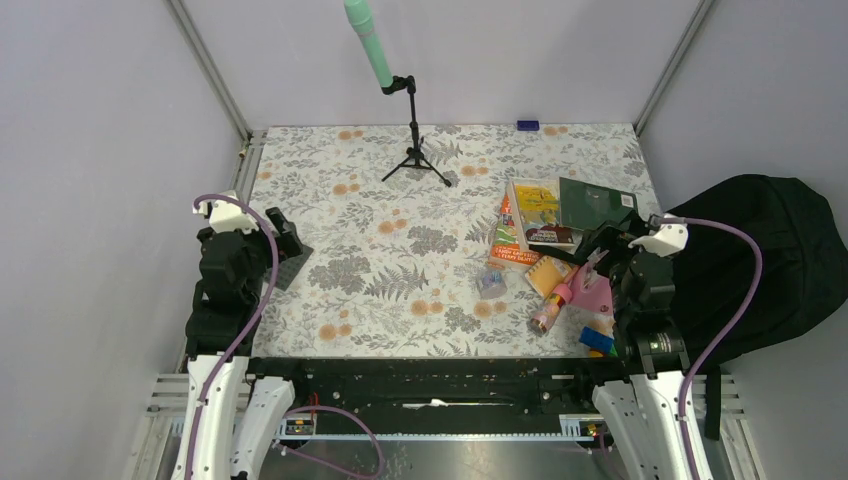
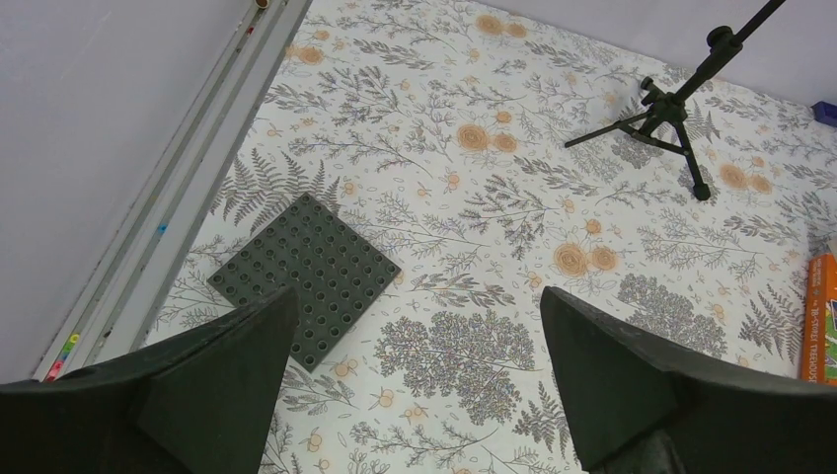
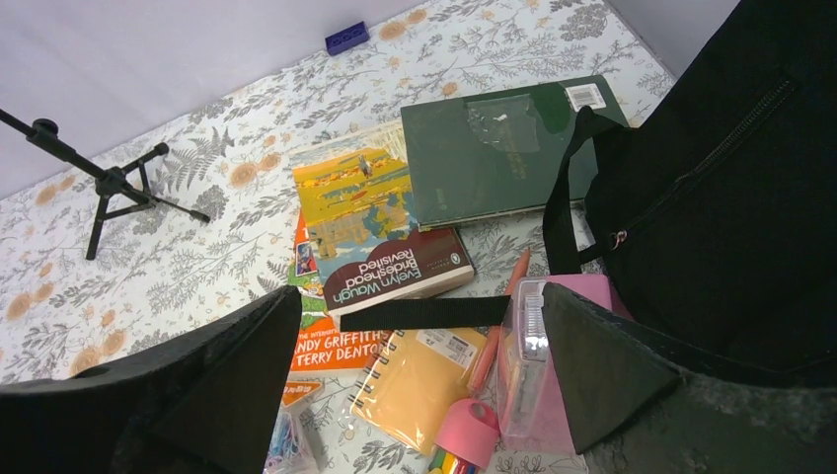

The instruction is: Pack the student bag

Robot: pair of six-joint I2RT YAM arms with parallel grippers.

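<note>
A large black bag (image 1: 762, 265) slumps over the table's right edge; its zip and strap (image 3: 559, 222) show in the right wrist view. Beside it lie a green book (image 3: 494, 148), the yellow-covered Brideshead Revisited (image 3: 360, 237), an orange book (image 1: 510, 240), a yellow spiral notebook (image 3: 419, 380), a pink case (image 3: 570, 395) and a pink-capped holder of coloured pens (image 3: 468, 433). Above these items my right gripper stands open, a black strap end (image 3: 424, 313) showing between its fingers, not gripped. My left gripper is open and empty, near the grey dotted mat (image 2: 308, 276).
A black tripod (image 1: 415, 160) holding a green tube stands at the back, and a small dark blue block (image 1: 528, 125) lies by the rear edge. A clear packet (image 1: 491, 283) and a blue item (image 1: 598, 341) lie near the front right. The table's middle is bare.
</note>
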